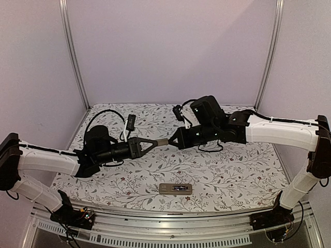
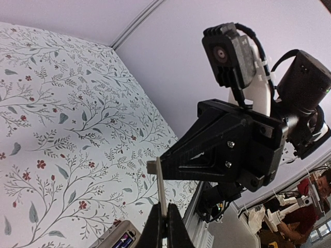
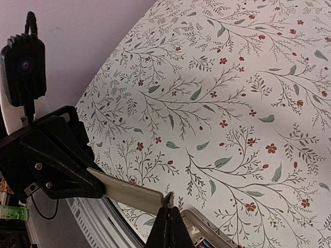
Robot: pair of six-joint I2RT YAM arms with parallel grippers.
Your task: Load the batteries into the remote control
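Observation:
The remote control (image 1: 175, 188) lies on the floral surface near the front centre, its compartment uncovered with something dark and shiny inside; in both wrist views it is partly cut off at the bottom. Above it, a thin tan flat piece (image 3: 129, 188), apparently the remote's cover, spans between my two grippers. My left gripper (image 1: 154, 143) is shut on one end of it, and my right gripper (image 1: 174, 140) is shut on the other. In each wrist view the piece appears at the other gripper's fingertips and runs to the near fingers.
The patterned work surface (image 1: 238, 181) is clear around the remote. Pale walls stand at the back and both sides, and a metal rail (image 1: 170, 227) runs along the front edge.

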